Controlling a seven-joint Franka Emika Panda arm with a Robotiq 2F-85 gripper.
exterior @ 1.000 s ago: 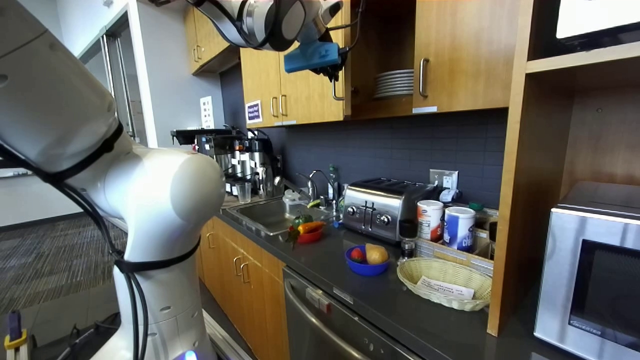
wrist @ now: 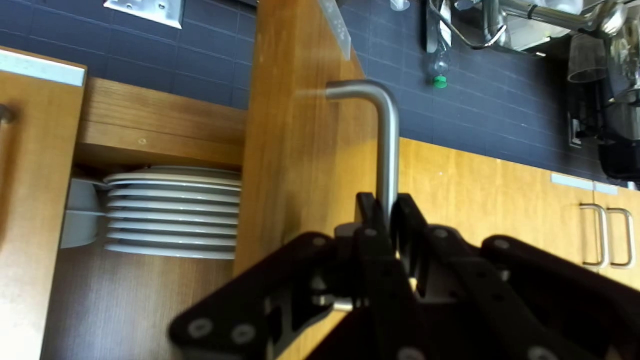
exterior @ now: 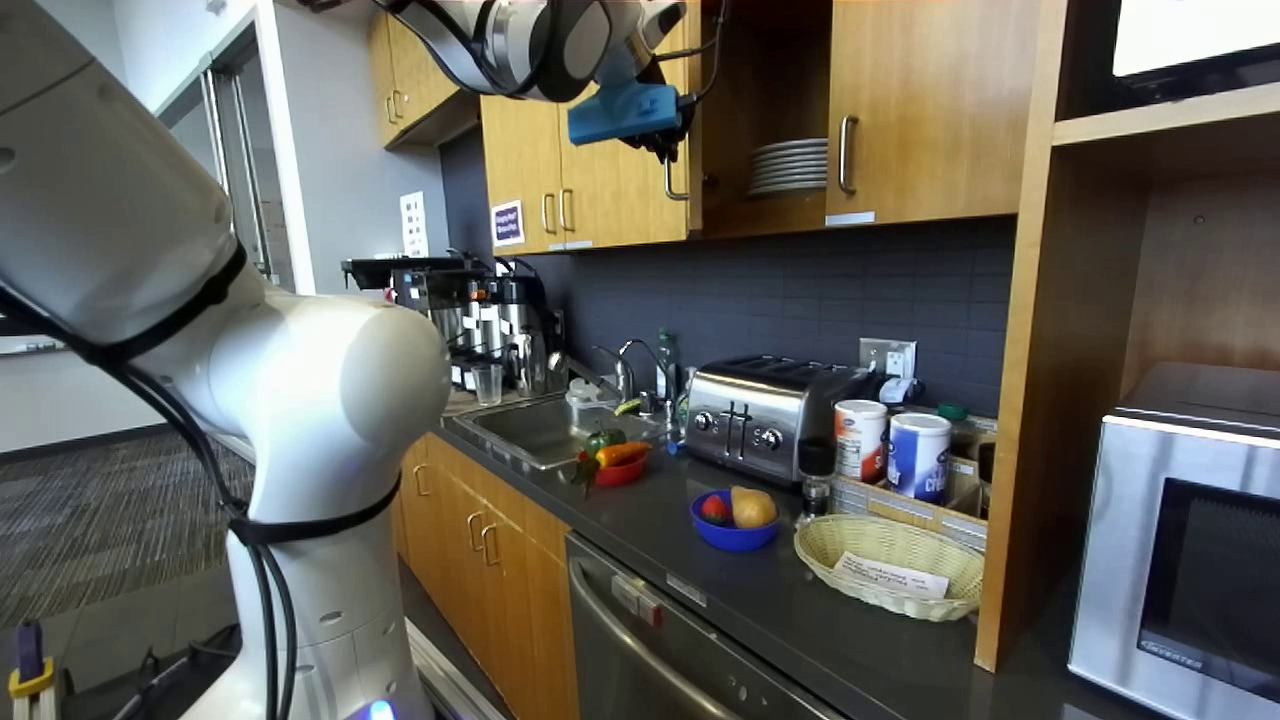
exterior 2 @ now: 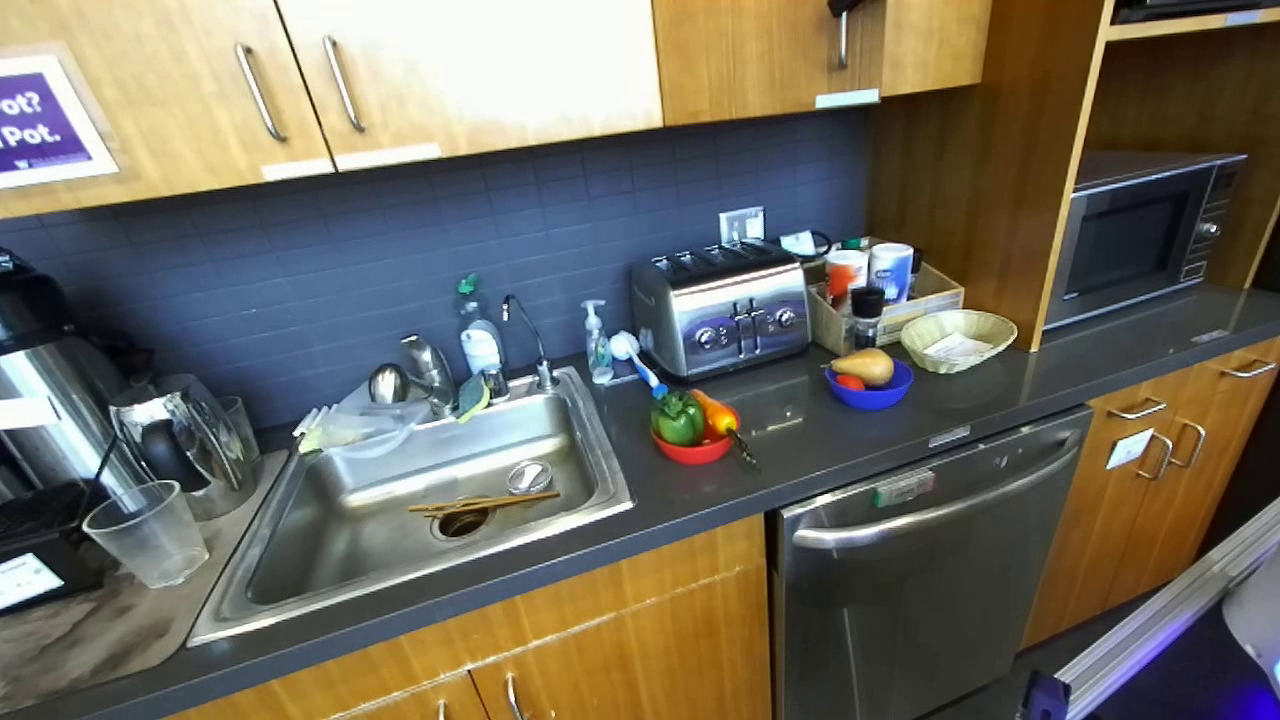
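Observation:
My gripper is shut on the metal bar handle (wrist: pixel 388 135) of an upper cabinet door (wrist: pixel 303 150), with one black finger on either side of the bar. This door stands swung out, and beside it in the wrist view the cabinet lies open, with a stack of white plates (wrist: pixel 174 213) inside. From the side, the gripper (exterior: pixel 663 146) is up high at the same handle (exterior: pixel 674 182), and the plates (exterior: pixel 788 166) show to its right. In the second exterior view only a dark bit of the gripper shows at the top edge, by the handle (exterior 2: pixel 843 42).
The neighbouring cabinet door (exterior: pixel 924 108) is closed. Below on the counter are a toaster (exterior: pixel 768 414), a blue bowl (exterior: pixel 732 539) with toy food, a red bowl (exterior 2: pixel 692 454) of vegetables, a wicker basket (exterior: pixel 882 542) and the sink (exterior 2: pixel 300 576). A microwave (exterior 2: pixel 1134 240) stands at right.

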